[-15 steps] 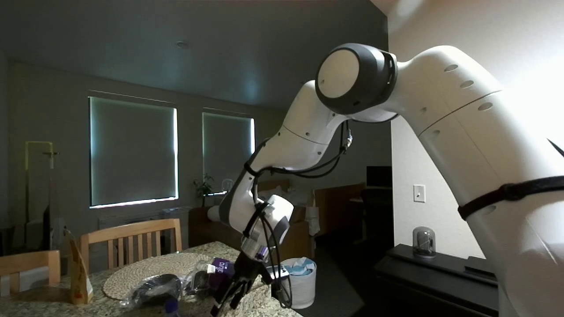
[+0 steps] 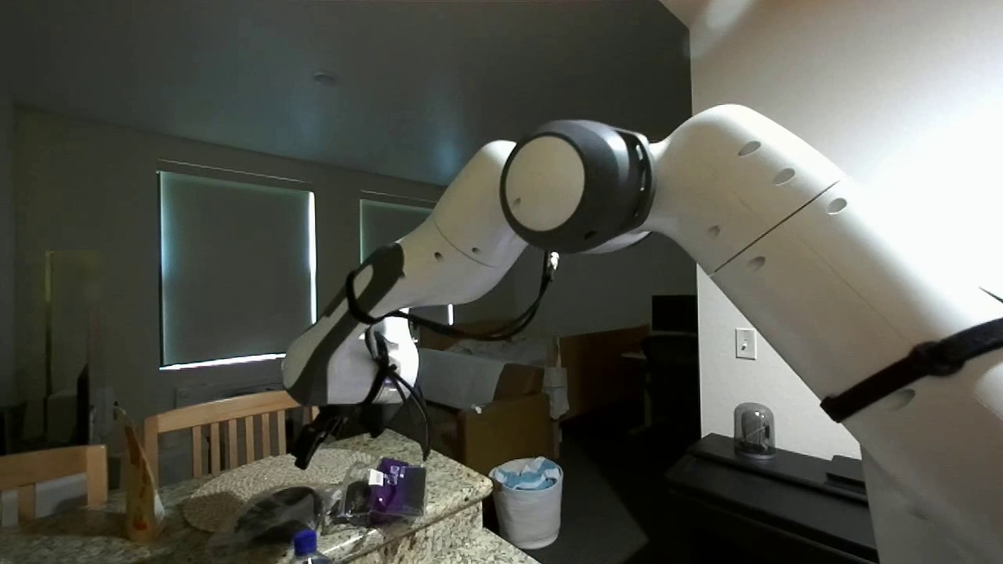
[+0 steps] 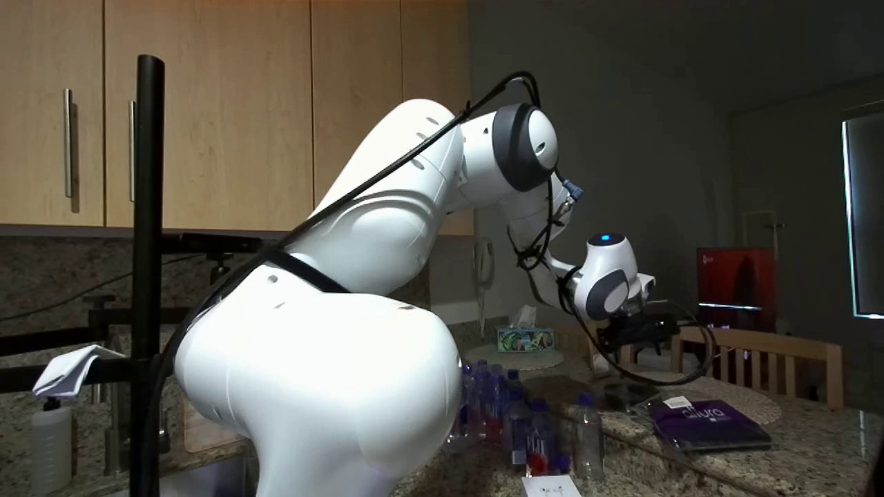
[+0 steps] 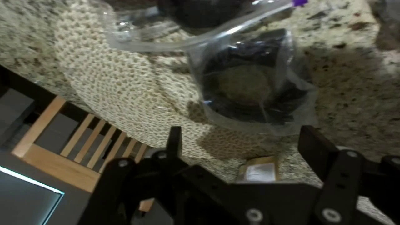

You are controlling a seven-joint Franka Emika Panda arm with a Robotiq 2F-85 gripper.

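Observation:
My gripper hangs above the granite counter, its two fingers [image 4: 174, 140] spread wide and nothing between them. Ahead of the fingers in the wrist view, a clear plastic bag with a dark, rounded item [image 4: 243, 82] inside lies partly over the woven placemat [image 4: 123, 82]. A second dark item [image 4: 202, 13] in clear plastic shows at the top edge. In exterior view 1 the gripper [image 2: 315, 450] is above the placemat, left of the purple package [image 2: 400, 489]. From the other side, the gripper [image 3: 642, 331] appears above the purple package [image 3: 708, 424], apart from it.
Several bottles [image 3: 518, 426] crowd the lower ledge, with a separate clear bottle [image 3: 590, 439] nearer the package. An upright yellowish bag [image 2: 141, 489] stands at the counter's left. Wooden chairs [image 2: 226, 423] line the far side; a white bin [image 2: 528, 507] stands beyond the counter's end.
The arm has swung left and the gripper has risen, from low by the counter's near edge to above the placemat. The packages look to be in much the same places.

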